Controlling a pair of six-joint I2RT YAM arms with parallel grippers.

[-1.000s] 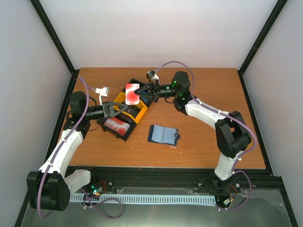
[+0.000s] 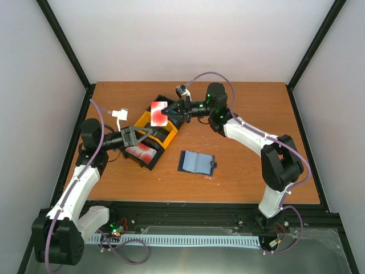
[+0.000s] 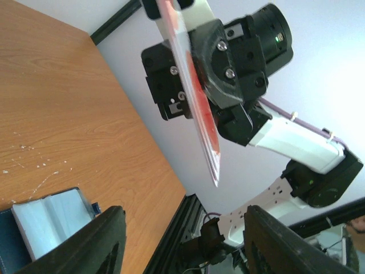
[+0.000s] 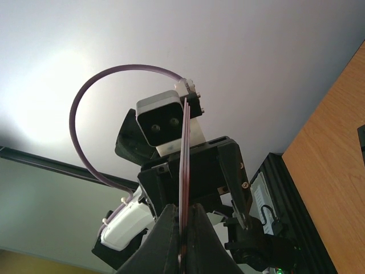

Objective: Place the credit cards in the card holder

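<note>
Red-and-white cards [image 2: 159, 113] are held upright in the air by my right gripper [image 2: 167, 111], seen edge-on as a thin stack between its fingertips in the right wrist view and as a long edge in the left wrist view [image 3: 197, 97]. My left gripper [image 2: 146, 133] is open, a little below and left of the cards, with nothing between its fingers. The card holder [image 2: 197, 162], dark with pale blue sleeves, lies on the table to the lower right of both grippers; it also shows in the left wrist view [image 3: 48, 222].
A black and yellow organizer box [image 2: 159, 135] sits under the grippers, with more red-and-white cards [image 2: 140, 151] in its lower compartment. The wooden table [image 2: 256, 103] is clear on the right side and around the holder. The frame rails border it.
My left arm has shifted slightly toward the front of the table, its gripper still open. My right gripper with the cards has stayed almost still.
</note>
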